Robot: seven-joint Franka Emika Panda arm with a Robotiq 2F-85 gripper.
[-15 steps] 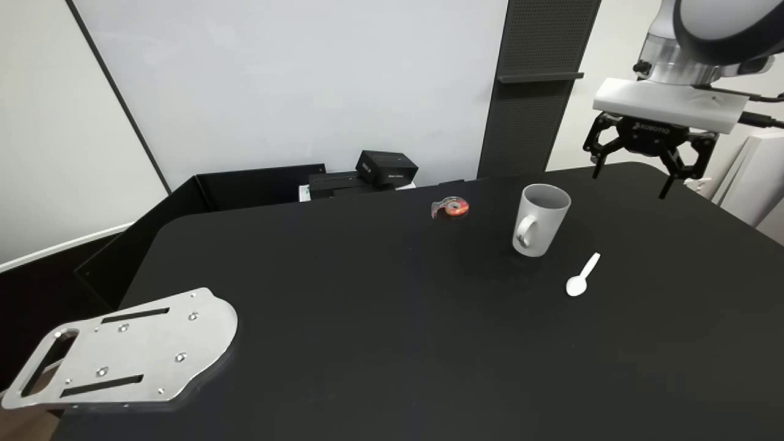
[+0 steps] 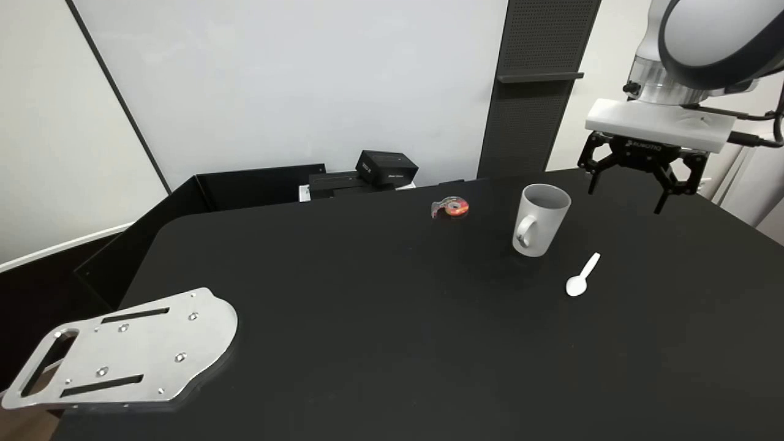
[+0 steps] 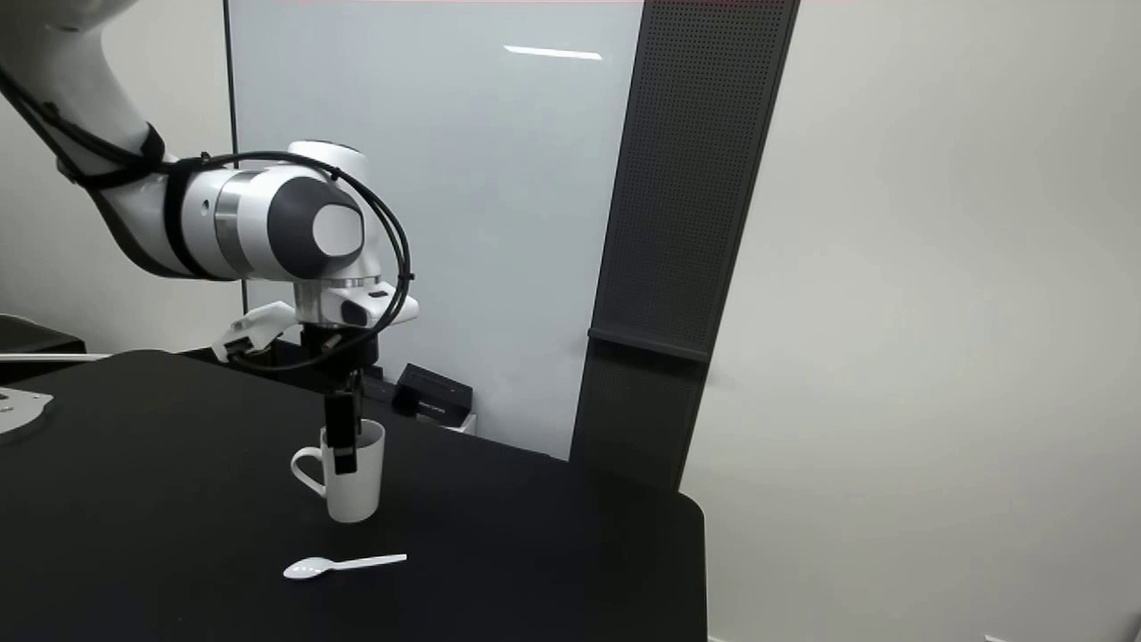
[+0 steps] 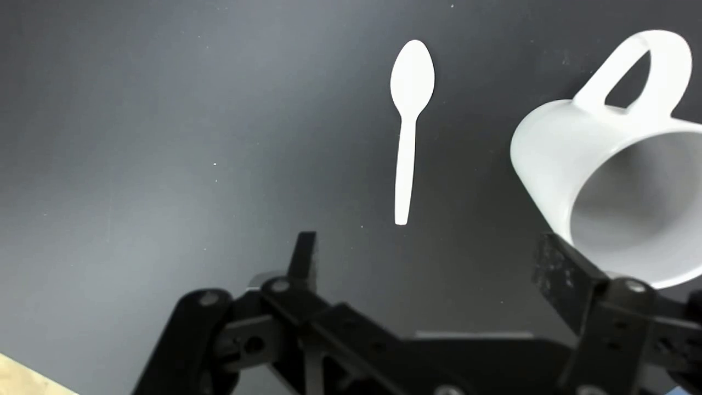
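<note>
A white plastic spoon [image 2: 582,275] lies flat on the black table, its bowl toward the viewer in exterior view 1. Close by stands a light mug [image 2: 536,229], upright, with its handle on the near left side. My gripper [image 2: 626,198] hangs above the table, open, with nothing between its fingers. In the wrist view the spoon [image 4: 408,131] lies ahead of the open gripper, its handle end pointing into the gap. The right finger [image 4: 569,273] overlaps the rim of the mug [image 4: 553,158] in that view, yet the gripper is higher up.
A small tape dispenser [image 2: 450,207] lies near the table's back edge. The silver metal plate [image 2: 139,345] sits at the left front corner. Black boxes [image 2: 386,168] rest behind the table. The table's middle is bare.
My gripper has come down somewhat and moved slightly left in exterior view 1. It stays open. The spoon and mug have not moved.
</note>
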